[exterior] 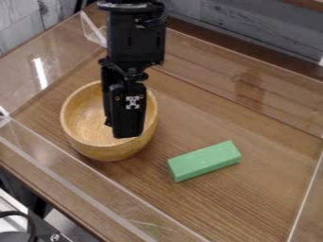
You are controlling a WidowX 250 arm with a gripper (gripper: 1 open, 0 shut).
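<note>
A black gripper [127,102] hangs low over a tan wooden bowl [98,132], its lower end over the bowl's right half. The dark body hides part of the bowl, and the fingertips are hard to make out. A green rectangular block [203,161] lies on the wooden surface to the right of the bowl.
The wooden surface [233,95] is clear at the back right and front right. A low wall runs along the back. A dark cable [15,216] lies at the bottom left corner.
</note>
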